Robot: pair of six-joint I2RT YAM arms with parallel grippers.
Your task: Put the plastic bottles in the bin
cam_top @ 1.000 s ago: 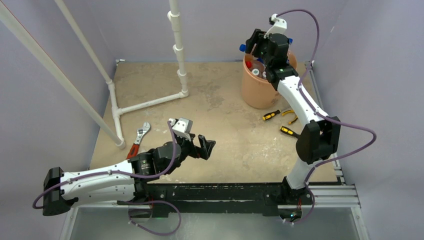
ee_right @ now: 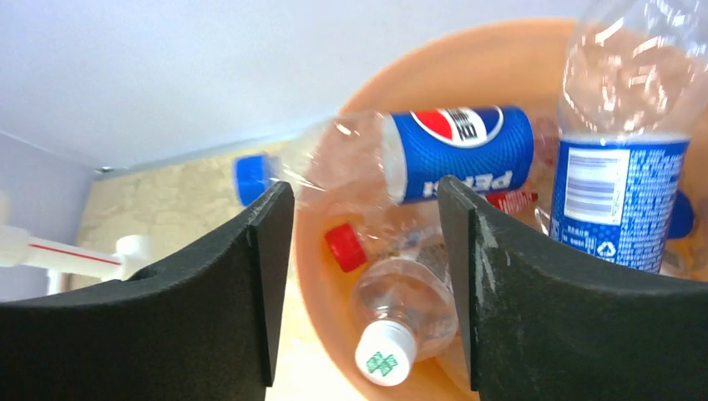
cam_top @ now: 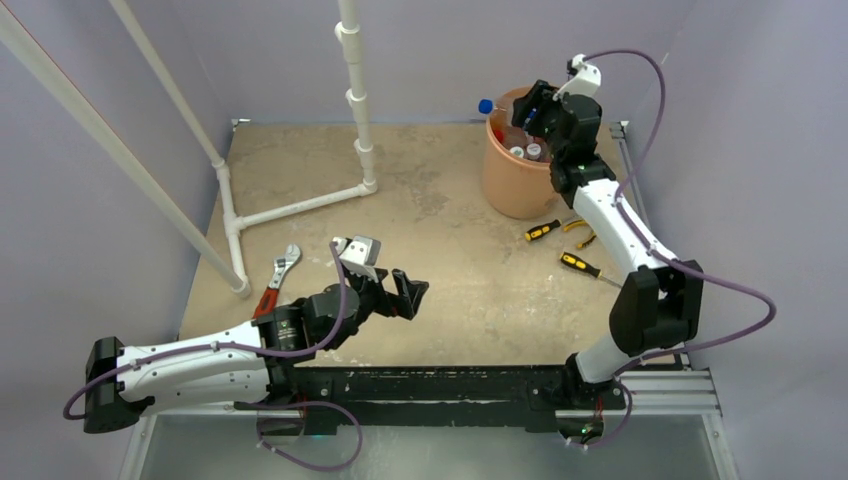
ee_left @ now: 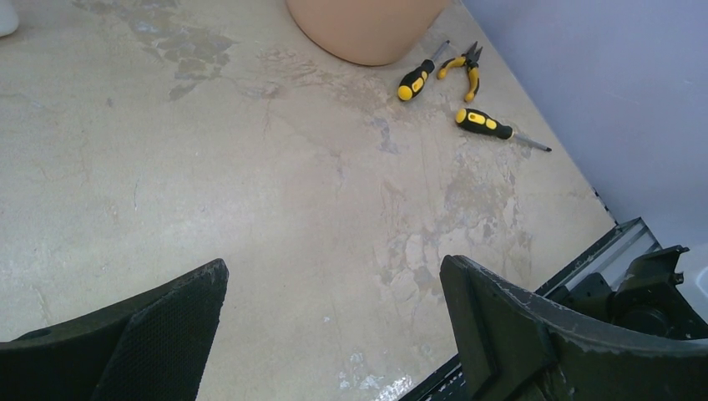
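Note:
The orange bin (cam_top: 515,190) stands at the back right, filled with several plastic bottles. My right gripper (cam_top: 530,108) hovers over its mouth, fingers apart, with nothing gripped. In the right wrist view a blue-labelled bottle (ee_right: 459,150) lies tilted across the bin's rim, its blue cap (ee_right: 250,178) sticking out past the edge; it appears beyond the fingers. Another bottle with a blue label (ee_right: 618,196) stands up at the right, and a white-capped bottle (ee_right: 401,305) sits lower inside. Away from the bin, over the front-left floor, my left gripper (cam_top: 405,295) is open and empty.
Two screwdrivers (ee_left: 415,81) and yellow pliers (ee_left: 463,68) lie right of and in front of the bin. A red-handled wrench (cam_top: 280,275) rests at the left, near a white pipe frame (cam_top: 300,205). The middle floor is clear and no bottle shows there.
The right gripper moved to the right over the bin's mouth. The blue-capped bottle still juts over the left rim. My left arm has hardly moved.

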